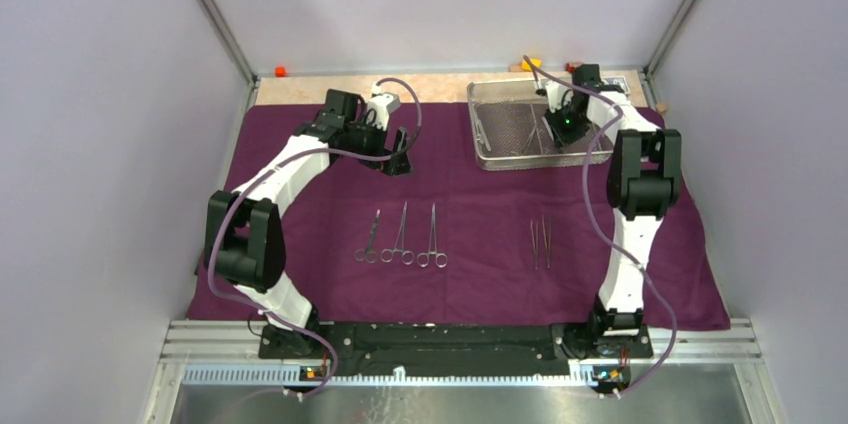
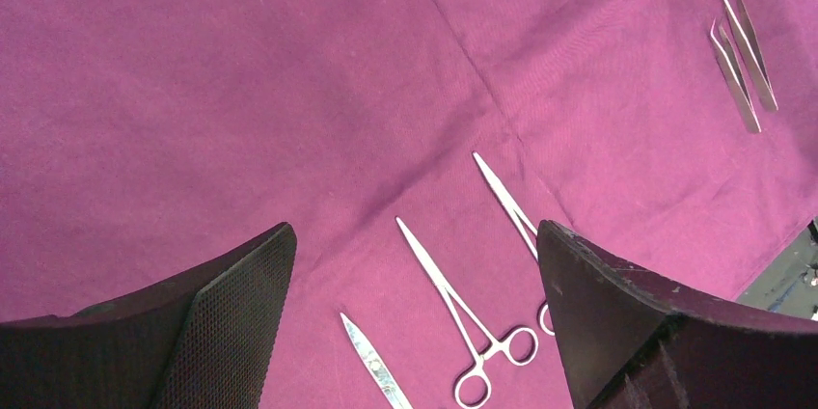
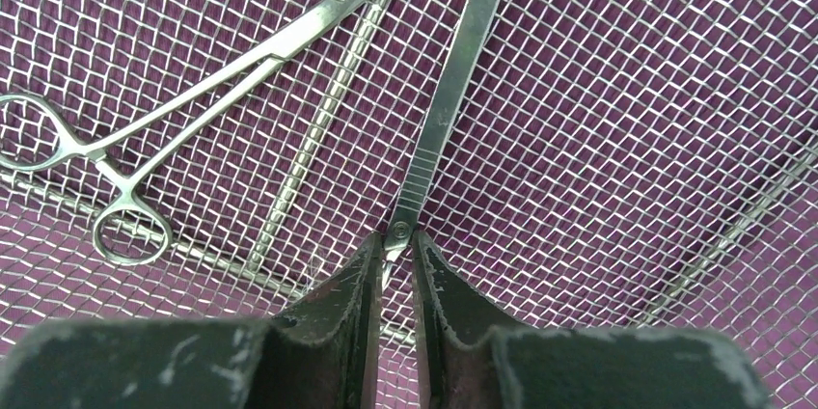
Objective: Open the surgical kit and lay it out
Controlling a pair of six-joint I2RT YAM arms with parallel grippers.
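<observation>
The mesh tray point(image 1: 480, 154) sits at the back right. Inside, the right wrist view shows a scissor-like clamp point(image 3: 304, 28) and a flat steel instrument point(image 3: 453, 71), whose riveted end lies between the fingertips of my right gripper, fingers part open; whether they grip it is unclear. My left gripper is open above the cloth, nothing between its fingers. On the cloth lie scissors point(image 1: 372, 234), two clamps point(image 1: 400, 234) point(image 1: 433, 234) and two tweezers point(image 1: 547, 239).
Purple cloth point(image 1: 480, 289) covers the table, with bare areas between and around the instruments. Small orange and yellow objects stand on the back ledge.
</observation>
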